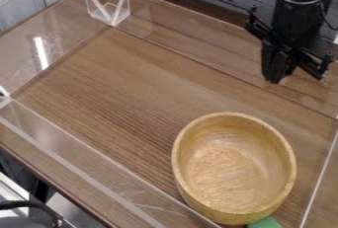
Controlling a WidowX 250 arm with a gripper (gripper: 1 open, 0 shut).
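Note:
My black gripper (275, 74) hangs over the wooden counter at the upper right, shut, with nothing visible between its fingers. Below it, at the bottom right, lies a pale yellow round bowl (232, 167), which looks empty.
A clear plastic piece (109, 5) stands at the back left. Clear walls edge the wooden surface (119, 94), whose middle and left are bare. A green object (266, 223) peeks out below the bowl, and a dark cable lies at the lower left corner.

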